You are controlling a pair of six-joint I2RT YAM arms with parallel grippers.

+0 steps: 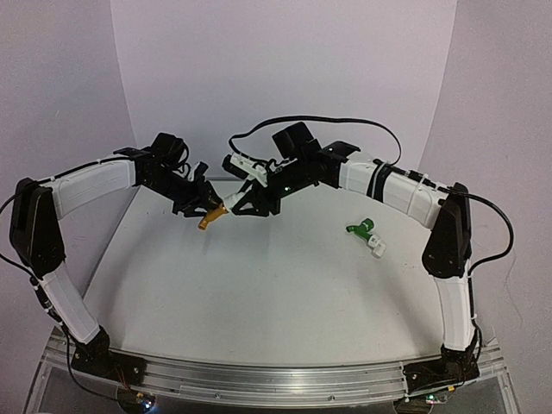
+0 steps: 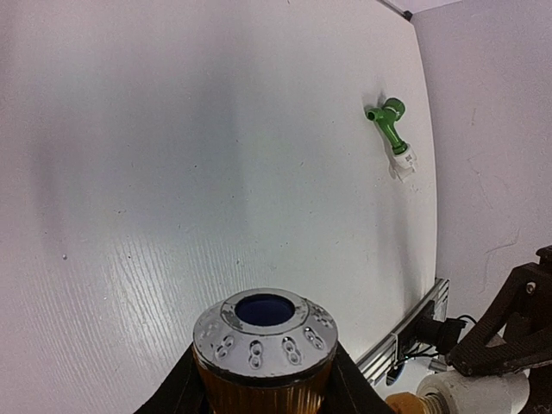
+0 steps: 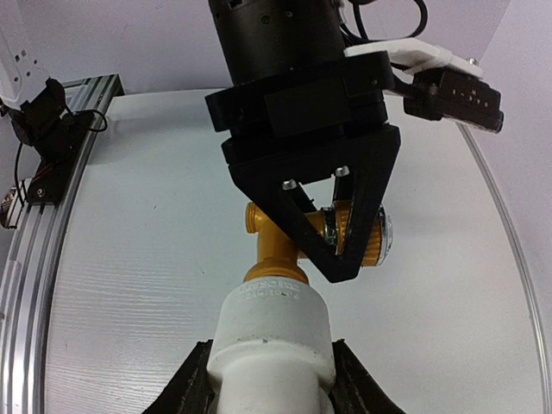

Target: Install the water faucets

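Note:
An orange faucet [image 1: 208, 219] hangs above the table, with my left gripper [image 1: 210, 205] shut on its knob end. The left wrist view shows that knob's silver cap [image 2: 265, 336] between the black fingers. My right gripper [image 1: 241, 201] is shut on a white pipe fitting [image 3: 272, 323]. The faucet's body [image 3: 276, 250] meets the upper end of this fitting, in line with it. Some thread [image 2: 437, 403] shows between orange and white at the lower right of the left wrist view. How tightly they are joined, I cannot tell.
On the right of the table lies a green faucet [image 1: 360, 228] with a white fitting [image 1: 377, 247] at its end. The table's middle and front [image 1: 259, 302] are bare. A metal rail [image 1: 276, 376] runs along the front edge.

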